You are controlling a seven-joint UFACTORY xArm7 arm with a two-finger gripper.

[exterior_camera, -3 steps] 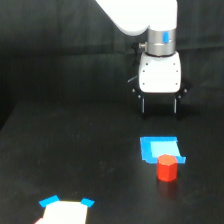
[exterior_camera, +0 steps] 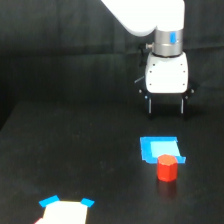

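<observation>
A red block (exterior_camera: 167, 168) with angled sides stands on the dark table. It overlaps the front edge of a pale square bordered in blue tape (exterior_camera: 147, 149) in this view. Behind and above them hangs my white gripper (exterior_camera: 166, 111), pointing down. Its two dark fingers are spread wide apart, and the space between them is empty. The gripper is clear of the block.
At the bottom left, a whitish object (exterior_camera: 65, 213) is cut off by the frame edge, with pieces of blue tape (exterior_camera: 49, 201) at its corners. Dark table (exterior_camera: 70, 150) lies bare across the middle. A black curtain (exterior_camera: 60, 50) hangs behind.
My gripper has shifted slightly to the right in the view. The red block and the taped square have stayed where they were.
</observation>
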